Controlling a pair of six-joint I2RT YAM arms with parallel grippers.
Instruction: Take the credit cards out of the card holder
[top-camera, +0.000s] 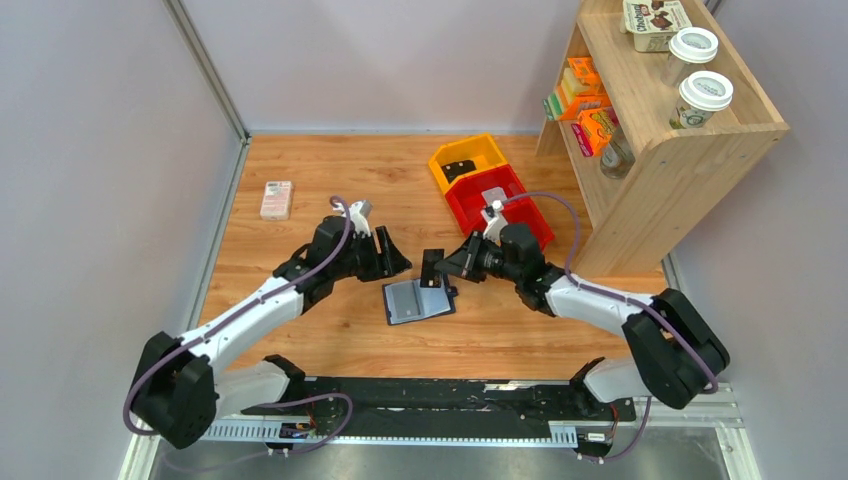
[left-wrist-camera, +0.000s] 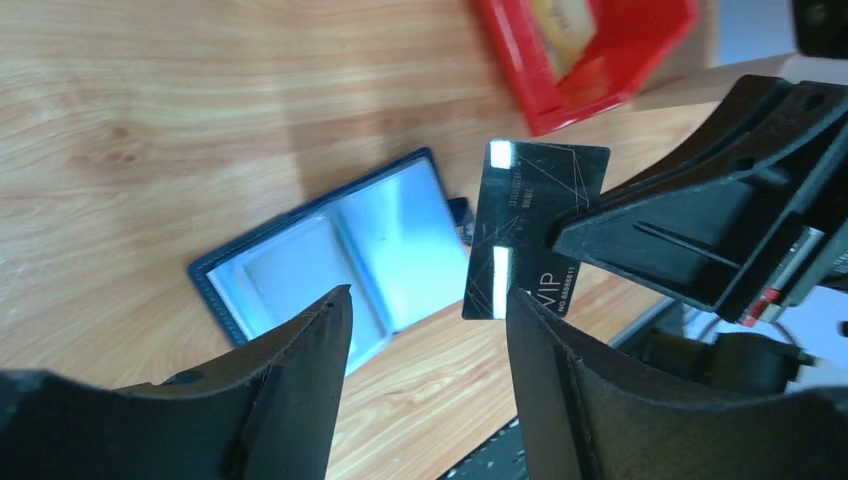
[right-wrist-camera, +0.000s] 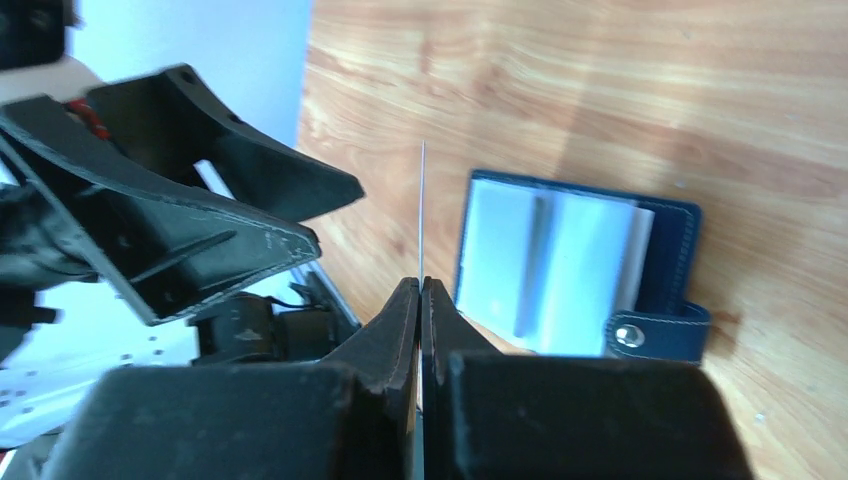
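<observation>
The card holder (top-camera: 405, 300) lies open on the table, clear sleeves showing, its navy strap with snap at the right (right-wrist-camera: 655, 335). Above it my right gripper (top-camera: 440, 268) is shut on a black VIP card, which appears edge-on as a thin line in the right wrist view (right-wrist-camera: 422, 200). My left gripper (top-camera: 400, 262) stands open just left of that card, raised off the holder, with nothing between its fingers.
Red bin (top-camera: 530, 225) and yellow bin (top-camera: 480, 145) stand behind, holding some flat items. A wooden shelf (top-camera: 680, 180) is at the back right, a small pink-white pack (top-camera: 276, 200) at the back left.
</observation>
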